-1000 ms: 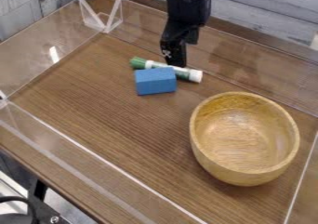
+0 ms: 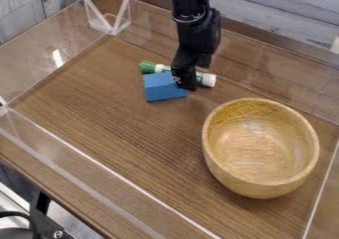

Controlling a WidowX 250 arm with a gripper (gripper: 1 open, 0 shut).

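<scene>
My gripper (image 2: 187, 76) reaches down from the top centre over a white tube with a green cap (image 2: 151, 66) and a blue block (image 2: 163, 90). Its dark fingers sit low at the tube's middle, just beside the block's right end and partly hiding the tube. I cannot tell whether anything is between the fingers or how far apart they are.
A large tan bowl (image 2: 260, 164) fills the right front of the wooden table. The left and front-left of the table are clear. A clear plastic piece (image 2: 106, 17) stands at the back-left edge.
My gripper has come down from above the tube onto its middle, beside the blue block. The tube, block and bowl show no clear movement.
</scene>
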